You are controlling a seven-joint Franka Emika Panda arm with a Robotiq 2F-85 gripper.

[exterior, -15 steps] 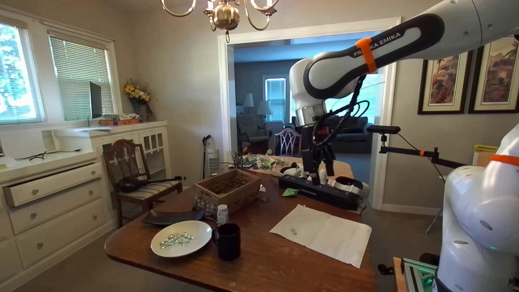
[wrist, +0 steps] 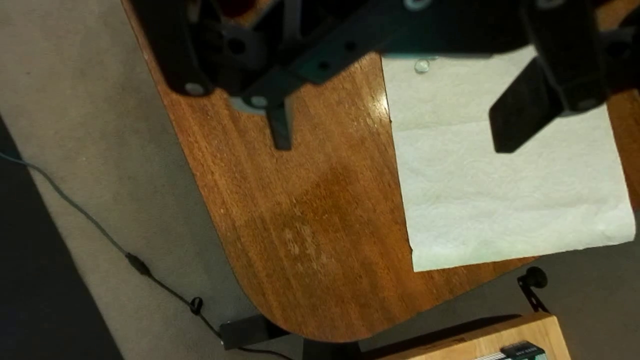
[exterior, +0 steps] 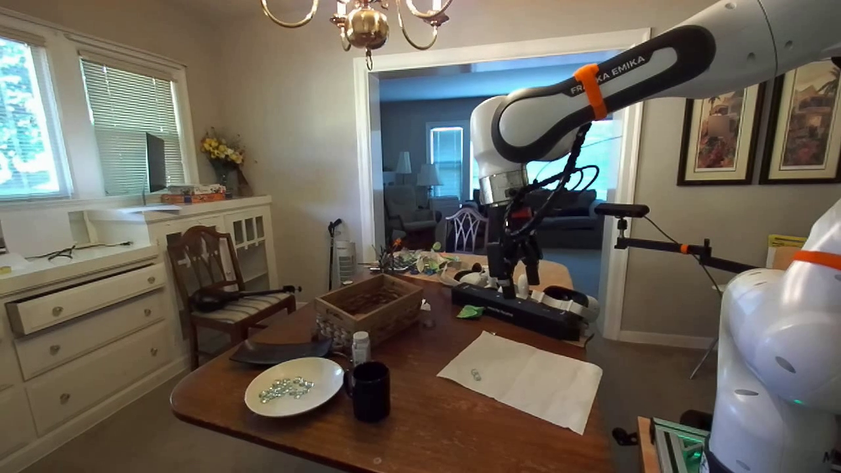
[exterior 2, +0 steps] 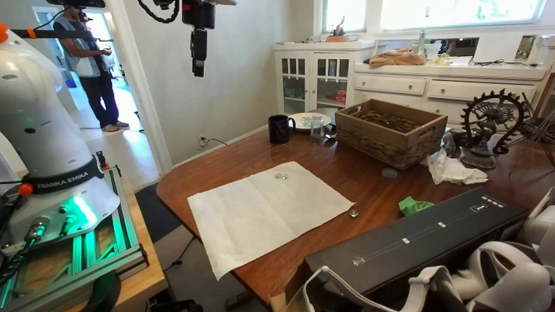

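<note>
My gripper is open, its two fingers spread wide with nothing between them in the wrist view. It hangs well above the table, clear of every object. Beneath it a white paper sheet (exterior 2: 260,213) lies flat near the table's end. On the sheet rest a couple of clear glass beads (exterior 2: 281,176); in the wrist view one bead (wrist: 421,66) shows and the gripper body partly covers the area. Another bead (exterior 2: 354,213) sits on bare wood just off the sheet's corner. A white plate (exterior: 260,405) holds several more beads.
Near the plate stand a black mug (exterior: 370,391) and a small clear jar (exterior: 361,347). A woven basket (exterior: 370,307), a long black box (exterior: 516,311), a green wrapper (exterior 2: 414,206) and a white headset (exterior 2: 494,275) take up other parts. Bare wood surrounds the sheet except where one corner hangs over the table's edge.
My gripper has shifted very slightly in exterior view 1, a touch to the left. The objects on the table have not moved.
</note>
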